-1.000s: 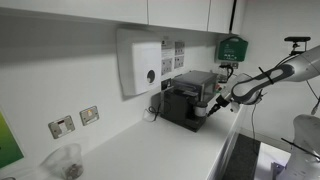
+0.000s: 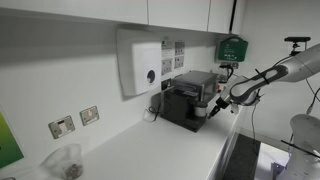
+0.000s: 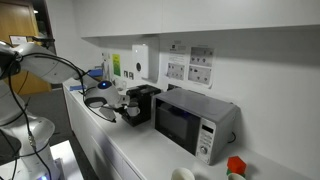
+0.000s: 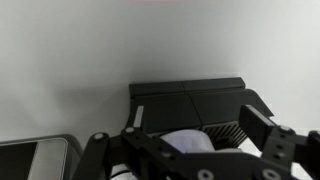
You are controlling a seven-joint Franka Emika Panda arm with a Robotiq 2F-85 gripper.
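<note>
A black coffee machine [image 2: 180,106] stands against the wall on the white counter. My gripper [image 3: 122,108] is at its front, low over the counter. A white cup [image 3: 132,111] shows beside the gripper there. In the wrist view my gripper stands open. A white rounded surface [image 4: 188,140], probably the cup, lies low between the fingers, partly hidden by the gripper body. Past it are the machine's dark base [image 4: 185,100] and a slotted grille [image 4: 222,132]. Contact with the cup cannot be made out.
A microwave [image 3: 190,124] stands close beside the coffee machine. Further along are a white bowl [image 3: 183,174] and a red object [image 3: 236,165]. A clear container [image 2: 66,160] sits at the counter's near end. The counter [image 2: 155,150] between is clear.
The arm has drawn slightly to the left, with the gripper still near the front of the coffee machine. The machine and the counter items look unmoved.
</note>
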